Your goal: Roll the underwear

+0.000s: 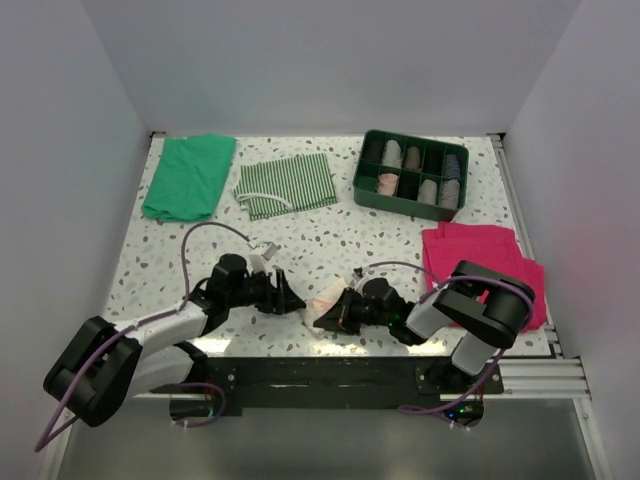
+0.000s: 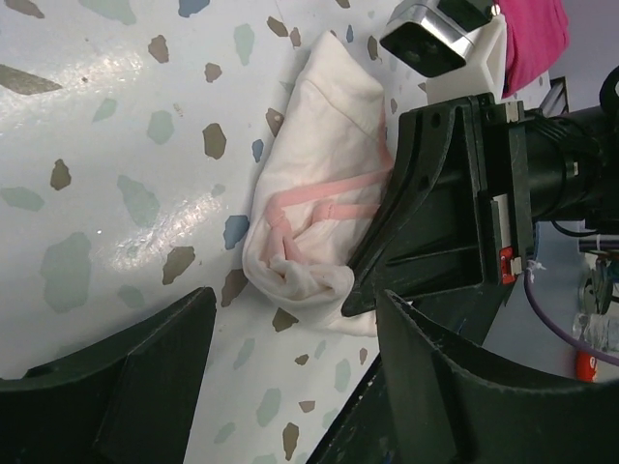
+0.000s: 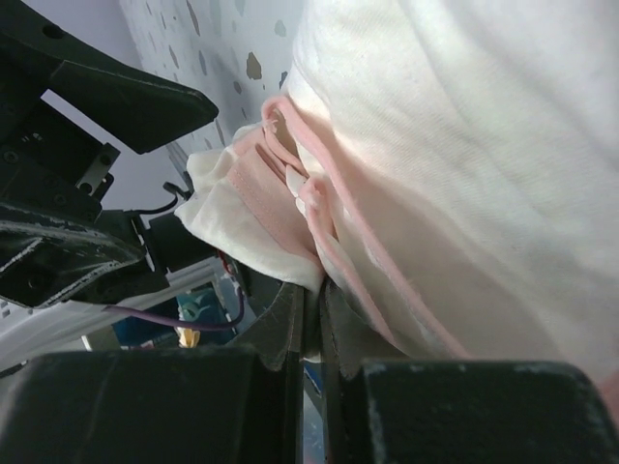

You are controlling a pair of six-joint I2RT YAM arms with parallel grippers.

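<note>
The underwear, white cloth with pink trim (image 2: 324, 135), lies bunched and folded near the table's front edge. My right gripper is shut on it, with a fold of white cloth pinched between the fingertips at its front side. From the left, my left gripper (image 1: 297, 303) is close to the cloth's left end, its fingers apart. In the left wrist view a curled white fold lies ahead of its two fingers (image 2: 189, 324), and nothing shows clasped between them. The right gripper hides part of the underwear in the top view.
A green divided box (image 1: 405, 211) with rolled items stands at the back right. A green cloth (image 1: 188, 178), a striped cloth (image 1: 290, 185) and red cloths (image 1: 470, 250) lie around. The table's middle is clear, and the two grippers are close together.
</note>
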